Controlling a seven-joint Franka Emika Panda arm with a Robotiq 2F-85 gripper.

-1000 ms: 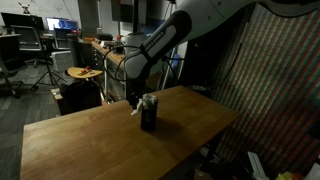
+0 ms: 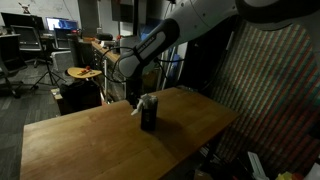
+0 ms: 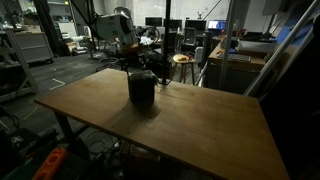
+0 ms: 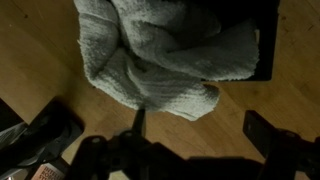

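A grey towel point(image 4: 165, 50) hangs over the rim of a black container point(image 4: 262, 35) in the wrist view, one loose end spreading above the wooden table. In exterior view 1 the black container point(image 2: 149, 119) stands upright on the table, with pale cloth point(image 2: 139, 104) at its top and side. My gripper is open, its two fingers wide apart and nothing held between them. The towel's hanging end lies just ahead of the fingertips in the wrist view. Exterior view 2 shows the container point(image 3: 142, 92) but the gripper is dark and hard to make out there.
The wooden table point(image 3: 205, 115) is bare around the container, with much free room on either side. A dark object point(image 4: 45, 135) shows at the wrist view's lower left. Desks, chairs and a round stool point(image 2: 84, 73) stand beyond the table.
The arm has shifted slightly to the left in exterior view 1, close above the container. Container and cloth look unmoved.
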